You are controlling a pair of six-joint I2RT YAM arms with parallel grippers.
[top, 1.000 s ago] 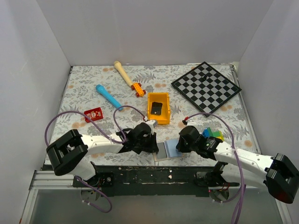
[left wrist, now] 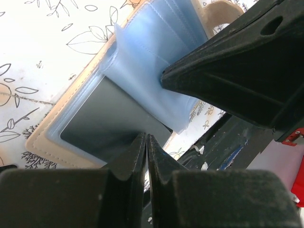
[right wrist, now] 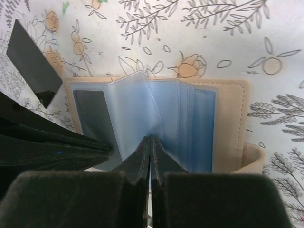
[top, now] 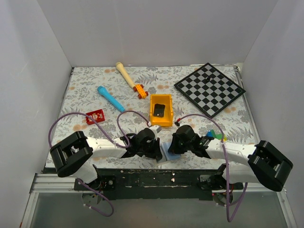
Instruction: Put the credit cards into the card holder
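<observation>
The open card holder [top: 164, 162] lies near the table's front edge, tan-bordered with blue sleeves [right wrist: 183, 111]. On its left part is a dark grey card-like panel [left wrist: 111, 126]. One blue sleeve [left wrist: 142, 71] is bent up and leans over that panel. My right gripper is shut, its tips against the bent sleeve; whether any film is pinched does not show. Over the grey panel's near edge, my left gripper is shut with nothing visible between its fingers. A black card [right wrist: 33, 64] lies on the cloth beyond the holder's left end.
A yellow basket [top: 153, 102] with a black item stands behind the holder. Farther off lie a checkerboard [top: 209, 90], a blue stick [top: 110, 99], a red packet [top: 95, 117] and colored blocks [top: 213, 134]. Both arms crowd the holder.
My right gripper has moved left across the blue half of the holder, closer to the left gripper. The left arm has barely shifted.
</observation>
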